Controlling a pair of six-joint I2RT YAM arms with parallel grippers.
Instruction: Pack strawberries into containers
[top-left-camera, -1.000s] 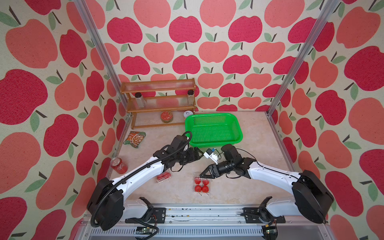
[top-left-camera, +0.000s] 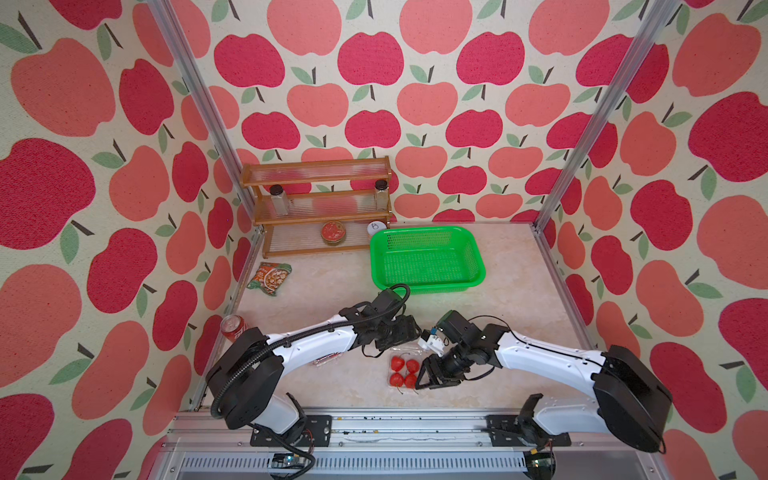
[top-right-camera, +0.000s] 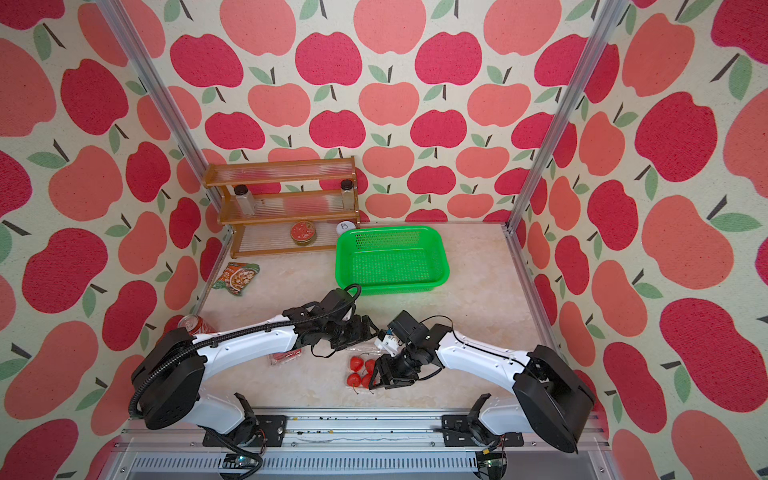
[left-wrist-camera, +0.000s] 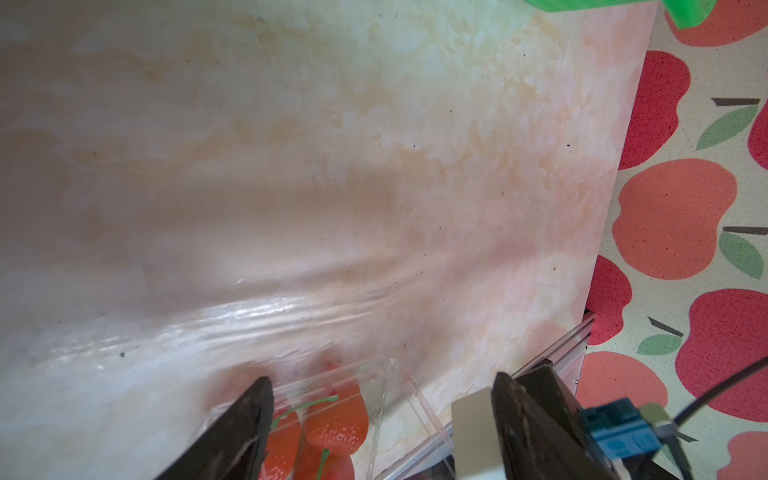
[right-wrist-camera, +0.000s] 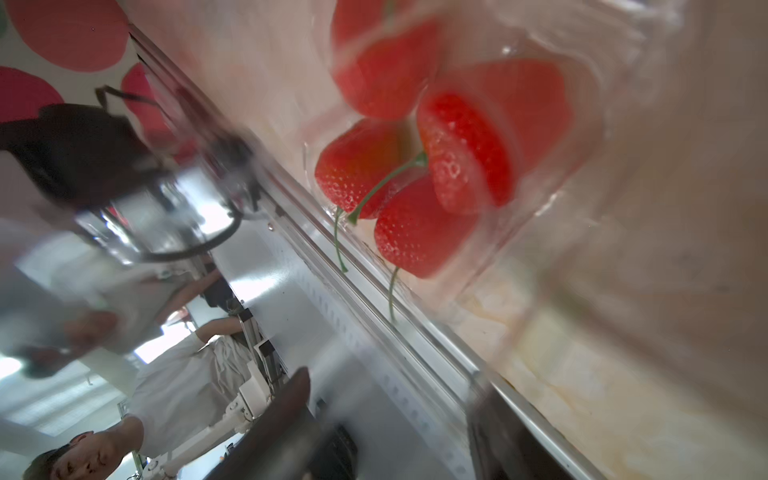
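Several red strawberries (top-left-camera: 397, 379) with green stems sit in a clear plastic container (left-wrist-camera: 377, 432) near the table's front edge. In the right wrist view, hazy clear plastic covers part of the strawberries (right-wrist-camera: 432, 232); I cannot tell whether a lid lies fully down. My left gripper (top-left-camera: 412, 329) stands open behind the container, its two fingertips (left-wrist-camera: 254, 408) wide apart, the container's corner below them. At the container's front right is my right gripper (top-left-camera: 425, 382), its blurred fingers (right-wrist-camera: 292, 396) part open, with nothing clear between them.
A green basket (top-left-camera: 428, 285) stands at the back, beside a wooden rack (top-left-camera: 320, 209) with jars. To the left lie a snack packet (top-left-camera: 270, 277), a red can (top-left-camera: 233, 325) and a small red package (top-left-camera: 326, 359). Table right of the basket is clear.
Both grippers have come forward, the left also rightward. My right gripper has moved from the container's back to its front right corner. The clear plastic over the strawberries looks shifted.
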